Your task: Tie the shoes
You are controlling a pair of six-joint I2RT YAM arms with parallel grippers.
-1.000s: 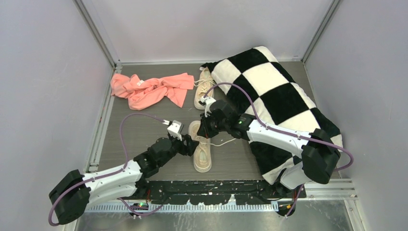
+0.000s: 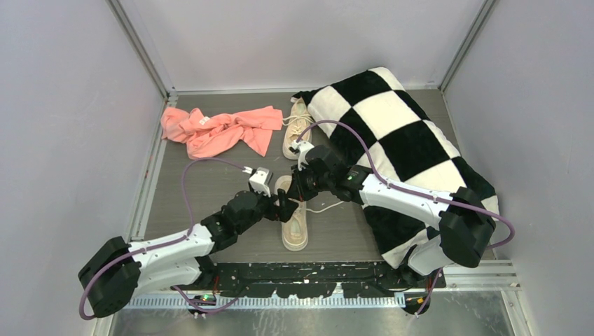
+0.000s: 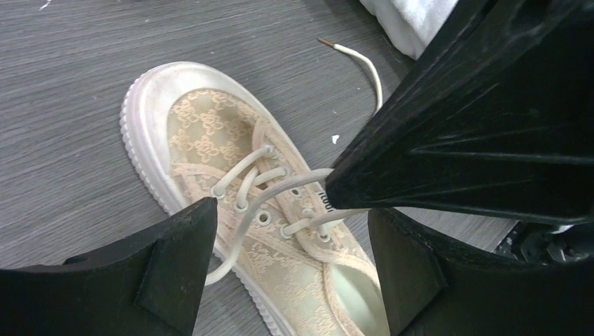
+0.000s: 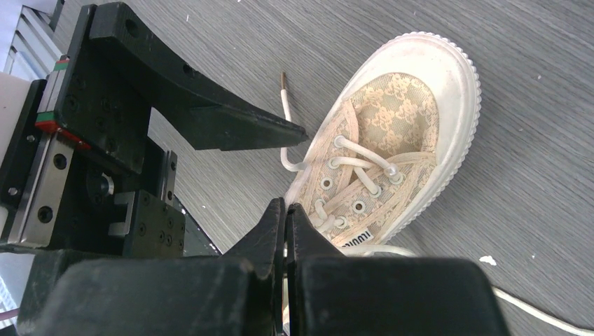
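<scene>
A cream lace sneaker [image 2: 295, 231] lies lengthwise at the front middle, its white laces [image 4: 364, 154] threaded through eyelets, with loose ends on the floor. Over its middle, my left gripper is open, a lace crossing the gap between its dark fingers. My right gripper is shut above the same shoe; whether lace is pinched in its tips I cannot tell. Both grippers are very close together, and in the top view they hide much of the lacing. A second sneaker [image 2: 291, 143] with untied laces lies behind.
A pink cloth [image 2: 217, 133] lies back left. A large black-and-white checkered cushion [image 2: 434, 168] fills the right side. Bare floor [image 2: 182, 196] is free left of the shoe.
My left arm has moved right and slightly toward the back, closer over the shoe. The right arm shows no visible change.
</scene>
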